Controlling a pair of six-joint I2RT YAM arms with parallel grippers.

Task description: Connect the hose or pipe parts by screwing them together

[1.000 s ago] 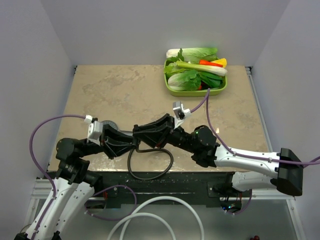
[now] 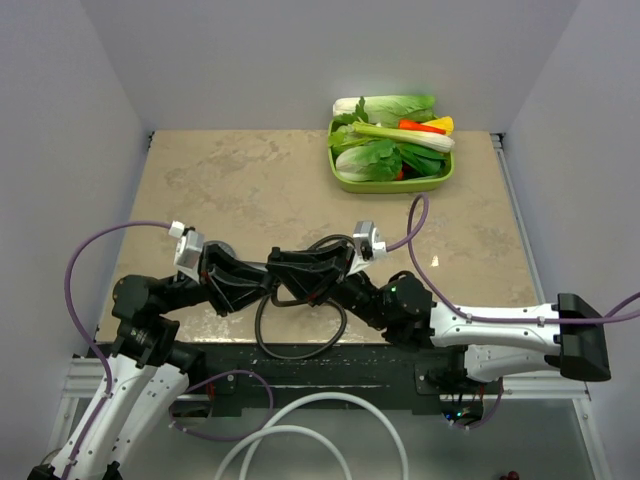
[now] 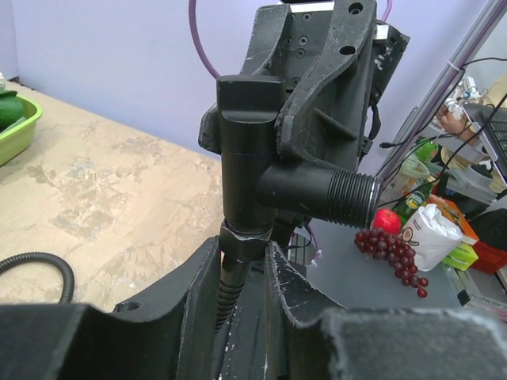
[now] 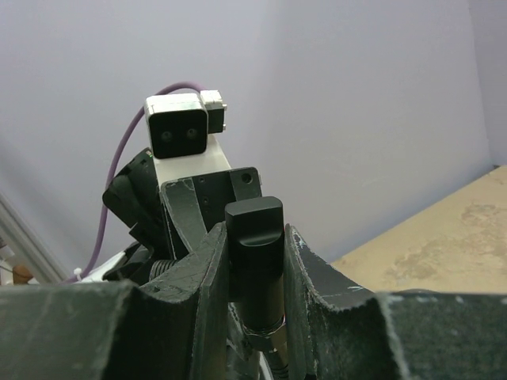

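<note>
A black tee fitting with a threaded side port is held upright between my two grippers above the counter. My left gripper is shut on the collar where the ribbed hose joins the fitting's lower end. My right gripper is shut on the fitting's upper body, as the right wrist view shows. In the top view, the two wrists meet over the black hose, which loops on the counter near its front edge. Part of the joint is hidden by fingers.
A green basket of vegetables stands at the back right of the counter. White tubing lies below the front edge. The back left of the counter is clear.
The right wrist has shifted slightly toward the front in the top view, and the left wrist has tipped slightly toward the back. Both stay together at the fitting.
</note>
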